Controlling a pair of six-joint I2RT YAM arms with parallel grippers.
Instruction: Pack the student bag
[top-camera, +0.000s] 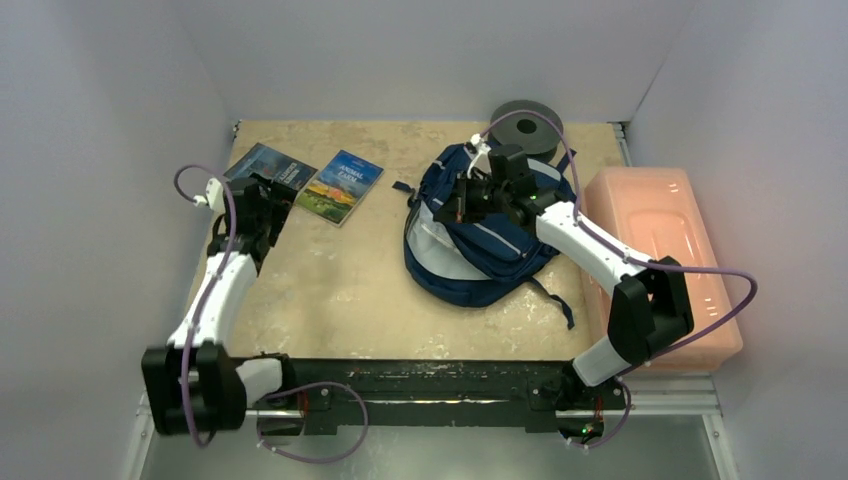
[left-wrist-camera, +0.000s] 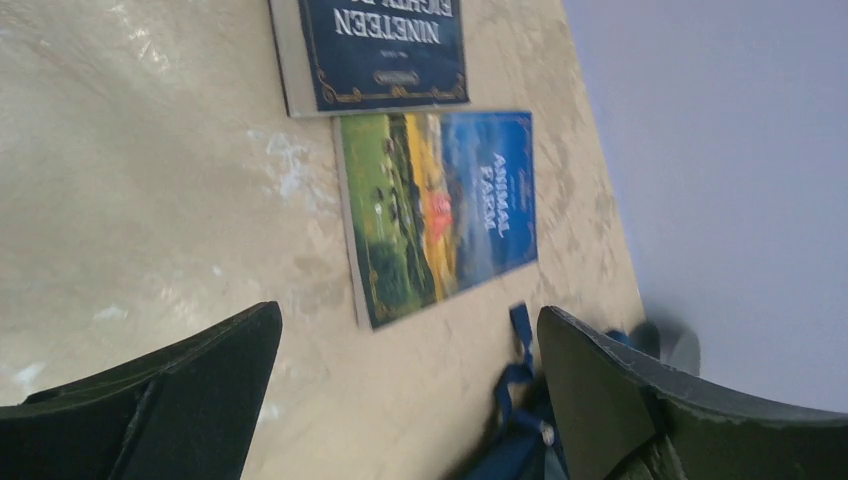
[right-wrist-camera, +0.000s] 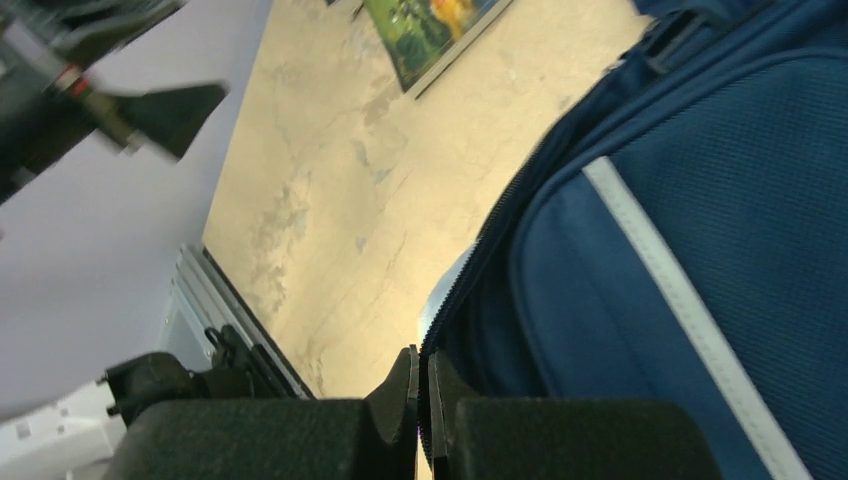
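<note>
A navy student bag (top-camera: 500, 235) lies on the table right of centre, its grey-white lining (top-camera: 440, 250) showing on the left side. My right gripper is shut on the zippered edge of the bag's opening, which runs between its fingertips. Two books lie flat at the back left: the dark blue "Nineteen Eighty-Four" (top-camera: 262, 164) and, touching its right side, "Animal Farm" (top-camera: 342, 187). Over the front of the dark book, my left gripper (top-camera: 279, 198) stands open with nothing between its fingers. Both covers, "Nineteen Eighty-Four" (left-wrist-camera: 385, 50) and "Animal Farm" (left-wrist-camera: 440, 205), show in the left wrist view.
Behind the bag stands a round dark grey object (top-camera: 526, 125). A pink translucent bin (top-camera: 660, 220) occupies the right side. One bag strap (top-camera: 552, 302) trails toward the front. Table space (top-camera: 330, 290) between the books and the front edge is clear.
</note>
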